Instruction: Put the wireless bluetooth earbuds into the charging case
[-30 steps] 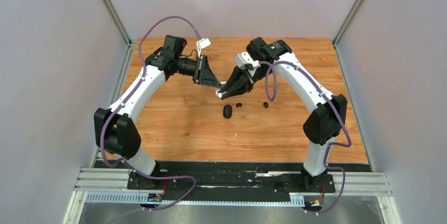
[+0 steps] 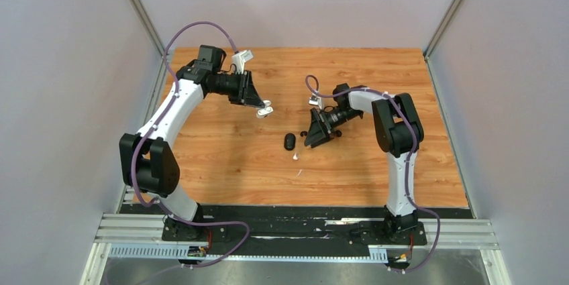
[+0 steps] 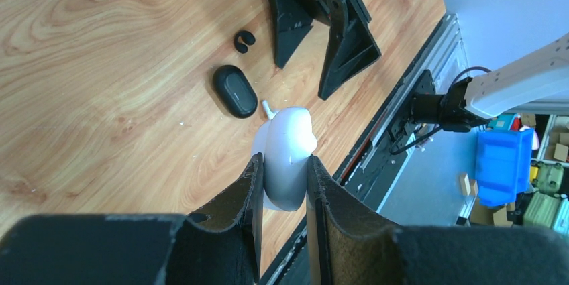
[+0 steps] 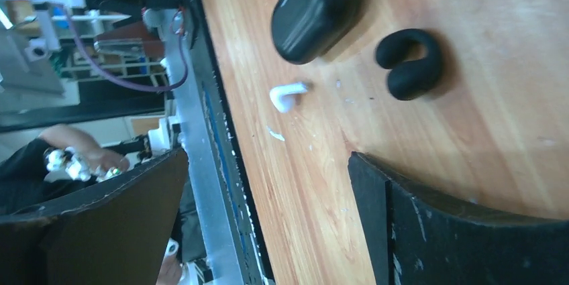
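Note:
A white charging case point(image 2: 265, 112), its lid apparently raised, hangs above the table with my left gripper shut on it. Its inside is too small to make out. One white earbud lies loose on the wood, near the black case, and part of it point(image 3: 269, 110) peeks out behind the charging case in the left wrist view. To the earbud's right, low over the table, my right gripper stands open, nothing between its fingers.
A closed black case point(image 2: 290, 141) sits beside the earbud. Small black curled ear pieces point(image 4: 412, 64) lie nearby, one point(image 2: 337, 133) by the right gripper. The left and far parts of the table point(image 2: 221, 157) are clear.
The right gripper moved from the charging case down and right with the white earbud at its tips. Now it is open and the earbud lies on the table. The left gripper shifted slightly left.

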